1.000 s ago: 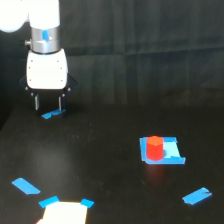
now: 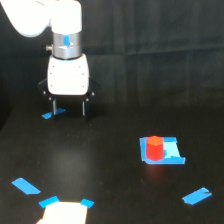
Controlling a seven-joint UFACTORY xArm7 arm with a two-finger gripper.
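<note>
A red six-sided block [image 2: 155,148] rests on a pale square patch [image 2: 172,150] edged with blue tape, right of the middle of the black table. My gripper [image 2: 70,108] hangs at the upper left, well away from the block, pointing down. Its two dark fingers stand apart, and only table shows between them.
Short blue tape strips lie on the table: one at the left [image 2: 26,186], one at the lower right [image 2: 197,196], others near the front edge and behind the gripper. A white object [image 2: 64,213] is cut off by the bottom edge. The middle of the table is clear.
My gripper has moved to the right and slightly lower in the view, and its fingers look farther apart. The red block has stayed in place.
</note>
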